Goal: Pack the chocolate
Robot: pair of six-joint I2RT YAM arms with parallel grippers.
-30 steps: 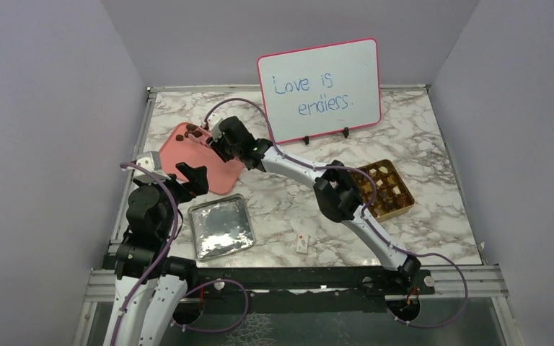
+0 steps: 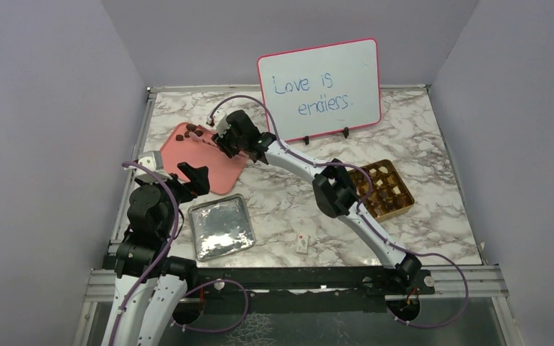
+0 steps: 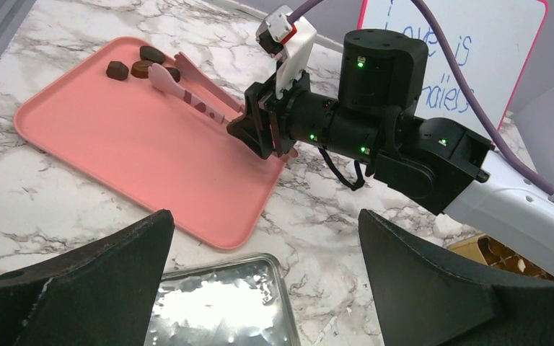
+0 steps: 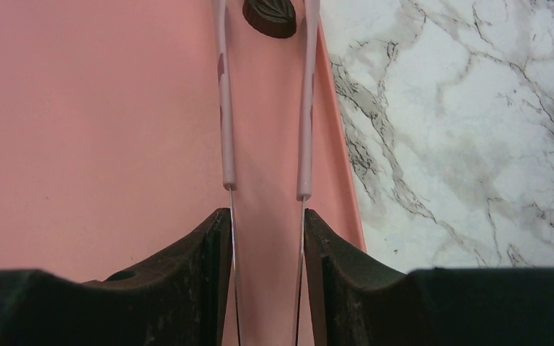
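A few dark chocolates [image 3: 117,70] sit at the far left corner of the pink tray [image 3: 108,137]. My right gripper, fitted with long pink tongs, reaches low over that tray; a dark patterned chocolate [image 4: 269,18] lies between the tong tips in the right wrist view, near the tray's rim. Whether the tips press on it is hard to tell. My left gripper is open and empty, above the area near the steel tray [image 3: 216,303]. A gold box [image 2: 397,209] with compartments, some holding pieces, sits at the right, partly behind the right arm.
The whiteboard [image 2: 319,86] stands at the back. A small white card [image 2: 302,243] lies on the front middle of the marble table [image 2: 433,231]. The table's right side and front middle are mostly clear.
My right gripper moved slightly up and right in the top view since about a second ago, with small shifts along the way. The left arm is almost unchanged.
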